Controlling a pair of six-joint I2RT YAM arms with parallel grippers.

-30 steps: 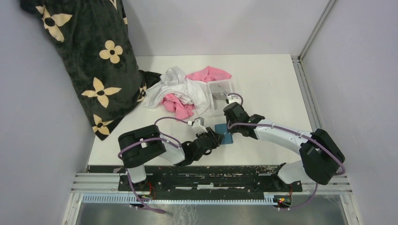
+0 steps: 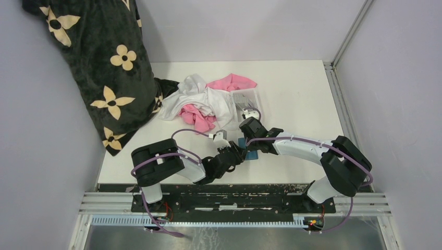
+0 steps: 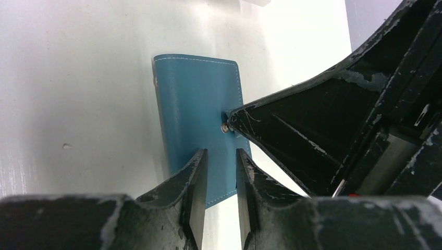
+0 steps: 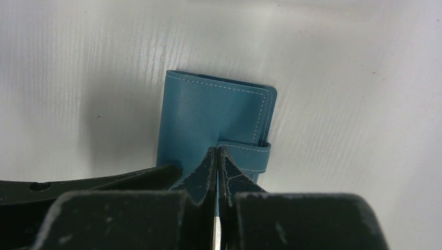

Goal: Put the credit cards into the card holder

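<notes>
A blue stitched card holder (image 3: 190,94) lies on the white table, between and under both grippers. In the right wrist view the holder (image 4: 208,109) shows a strap across its right side, with my right gripper shut over it, fingertips together. My left gripper is low at the holder's near part, its fingertips apart with no held thing visible between them. In the left wrist view the right gripper's black body covers the holder's right edge near a snap stud. I see no cards clearly.
A white plastic bin (image 2: 254,95) with utensil-like items stands behind the arms. Pink and white cloths (image 2: 198,101) are heaped to its left, beside a dark flowered blanket (image 2: 104,78). The table's back right is clear.
My right arm has moved leftward over the card holder. The left arm looks unchanged in the top view.
</notes>
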